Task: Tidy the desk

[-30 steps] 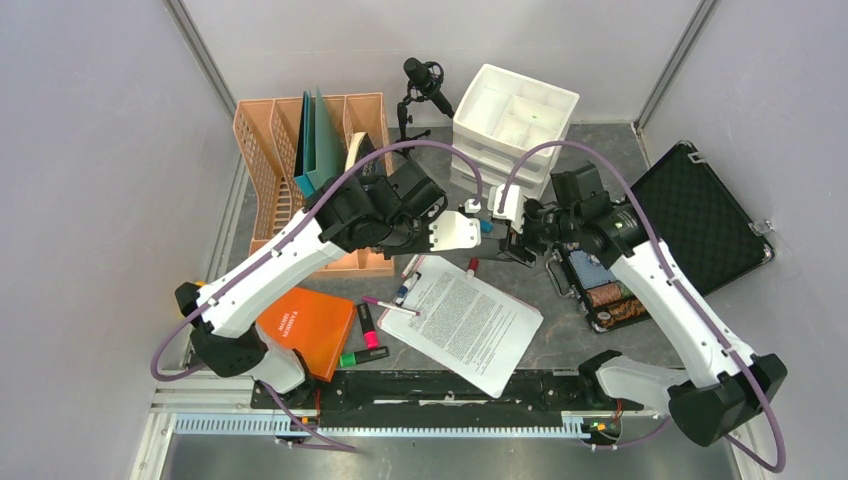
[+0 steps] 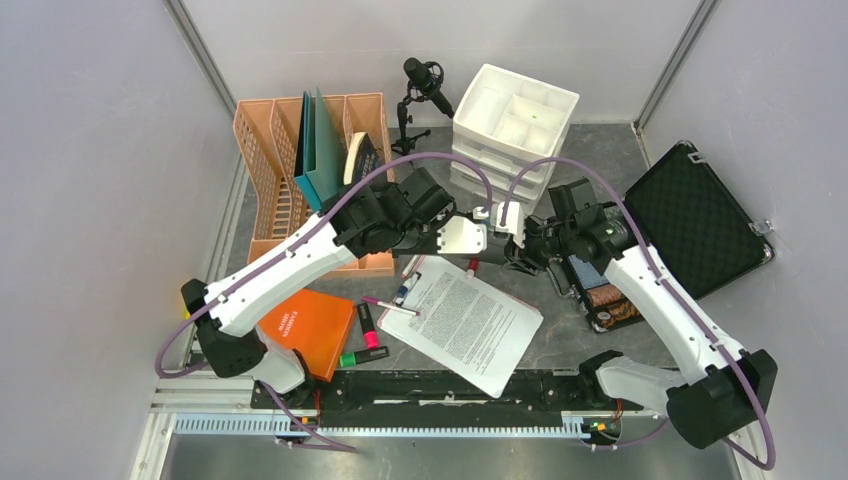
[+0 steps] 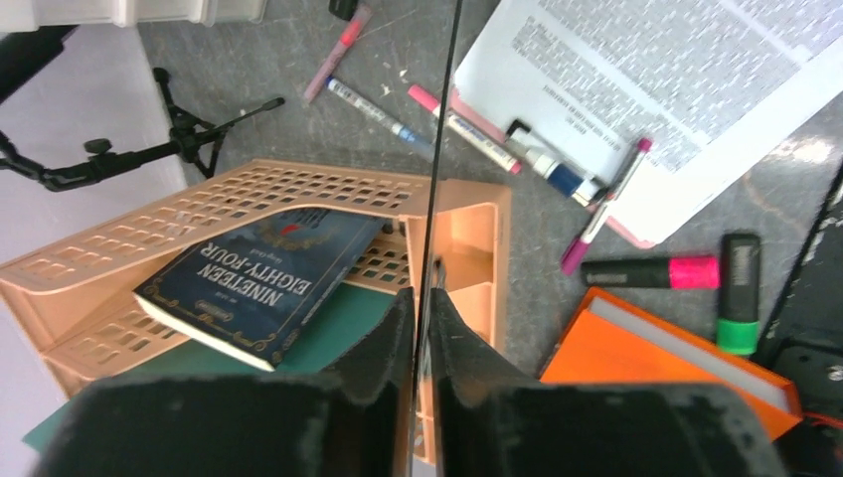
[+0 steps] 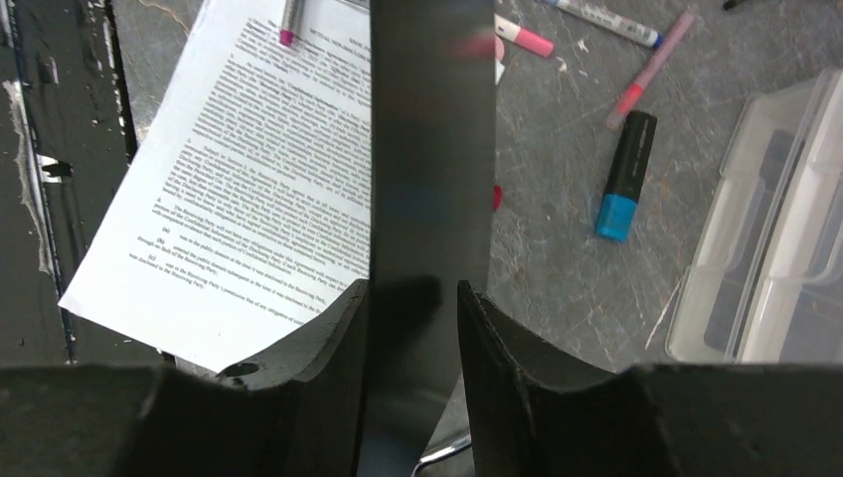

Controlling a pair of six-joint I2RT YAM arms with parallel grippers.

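Observation:
My two grippers meet in the middle above the desk, around a thin dark flat object, edge-on in the left wrist view. My right gripper is shut on it. My left gripper has its fingertips close around the same object; whether they grip it is unclear. Below lie printed papers [image 2: 460, 325], markers including a blue-capped highlighter [image 4: 626, 174], and an orange notebook [image 2: 305, 330].
The peach organizer [image 2: 260, 170] with folders and a book stands back left. A microphone [image 2: 425, 85], white drawers [image 2: 515, 110] and an open black case [image 2: 700, 220] with contents stand at back and right.
Both arms have shifted slightly at the centre, the left one a little to the right, with the dark object between them. The desk items have not moved.

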